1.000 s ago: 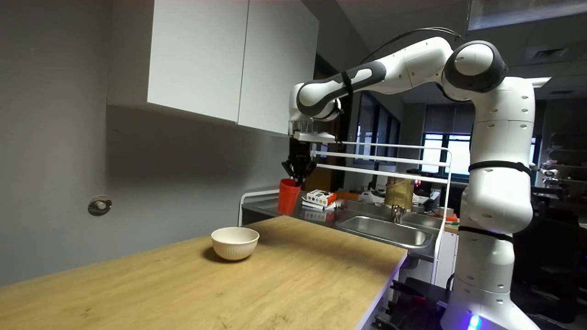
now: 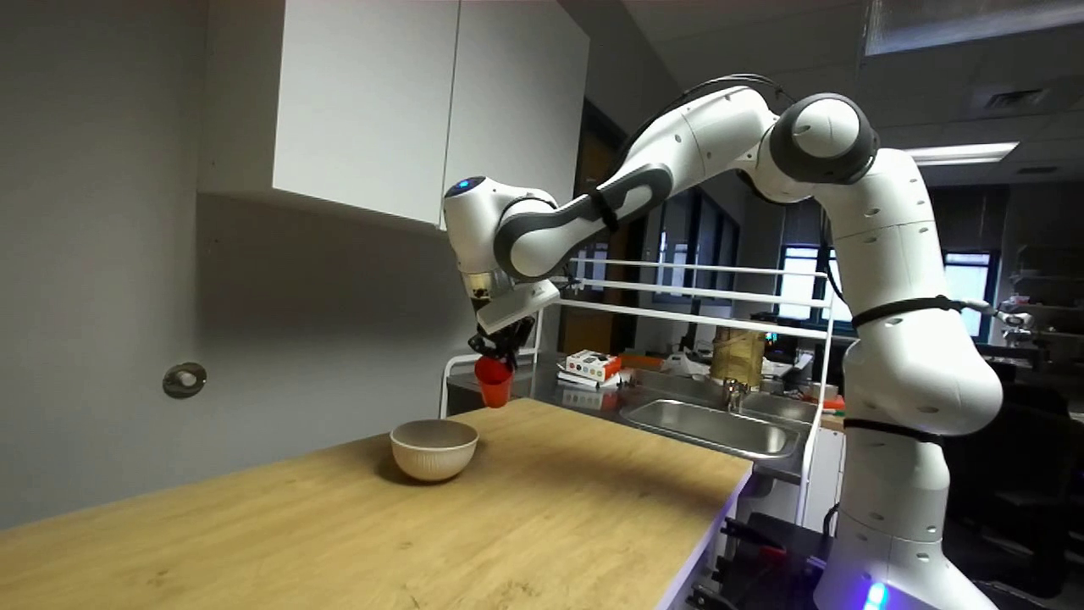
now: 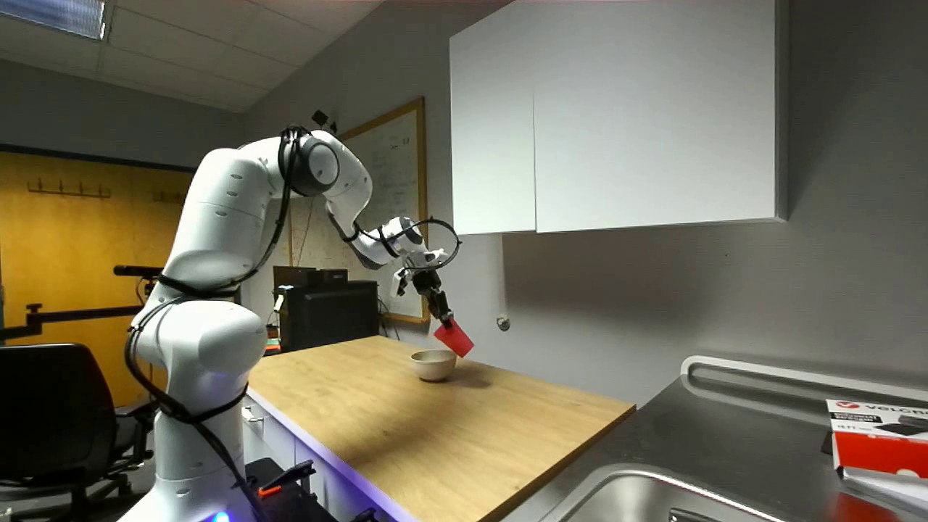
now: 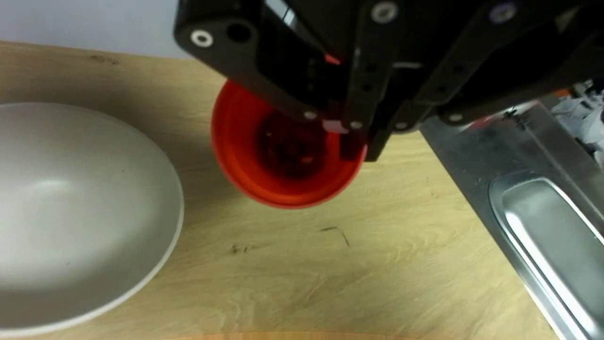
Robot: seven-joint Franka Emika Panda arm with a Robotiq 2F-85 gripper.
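Note:
Held above the table is a red cup (image 2: 494, 383), its rim pinched by my gripper (image 3: 447, 322), which is shut on it. In exterior view 2 the cup (image 3: 454, 340) is clearly tilted. The wrist view looks into the cup's mouth (image 4: 249, 181); something dark with small bright specks shows at its bottom, too blurred to name. A cream bowl (image 2: 434, 451) stands upright on the table, below the cup and to its left in exterior view 1. From the wrist, the visible inside of the bowl (image 4: 73, 226) looks empty.
The wooden table (image 2: 569, 488) is otherwise bare. White wall cabinets (image 2: 376, 112) hang overhead near the arm. Beyond the table's end lie a steel sink (image 2: 711, 427), a white rack (image 2: 701, 298) and a small box (image 2: 592, 365).
The arm has carried the cup left in exterior view 1, toward the bowl. The cup was nearly upright earlier and is now tilted. The bowl has stayed put.

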